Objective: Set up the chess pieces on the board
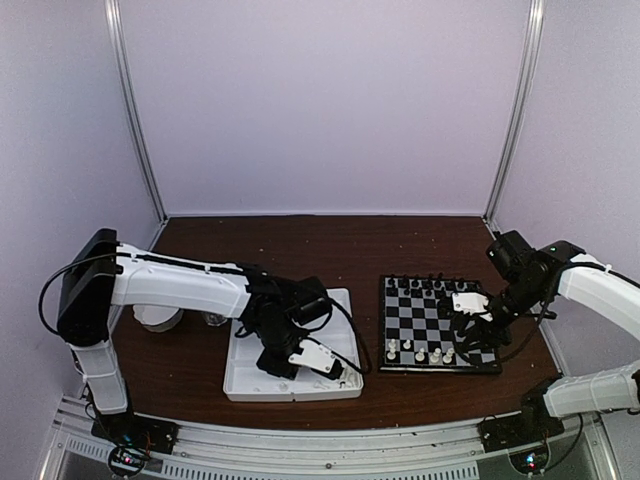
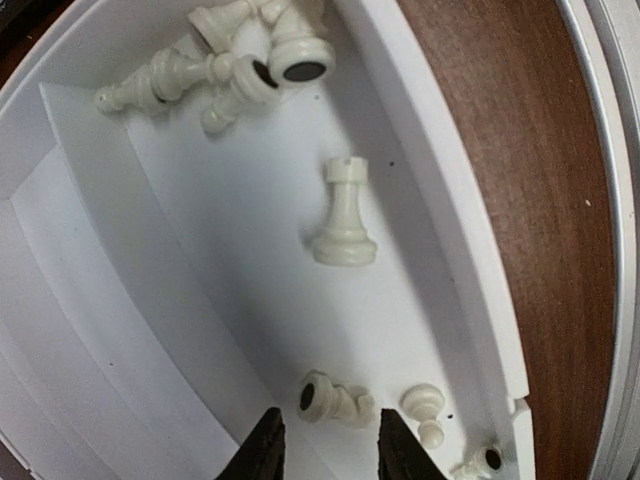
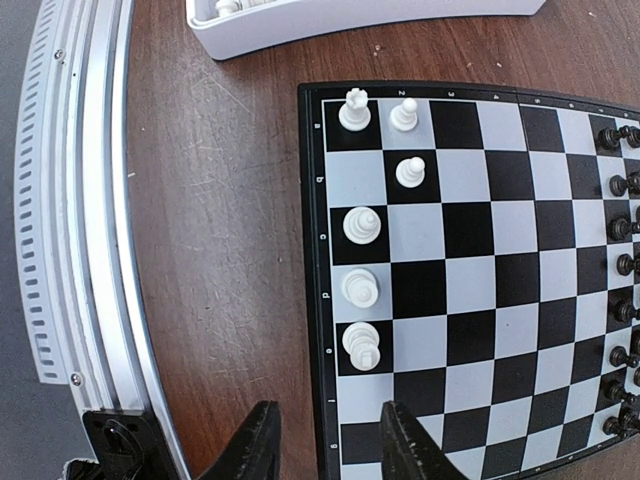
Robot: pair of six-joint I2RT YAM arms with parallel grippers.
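A white tray [image 1: 236, 370] holds several loose white chess pieces, among them a lying rook [image 2: 343, 225] and a pawn [image 2: 425, 405]. My left gripper is over these pieces, its fingers open with nothing seen between them. The chessboard [image 1: 417, 330] has black pieces along its back edge and several white ones at the front, including a standing rook [image 3: 355, 110] in a corner and two pawns [image 3: 410, 172]. My right gripper stands open above the board, its fingers empty.
A pale round container [image 1: 157, 318] sits behind the left arm. The back of the dark wooden table [image 1: 320, 245] is clear, and bare wood separates tray and board.
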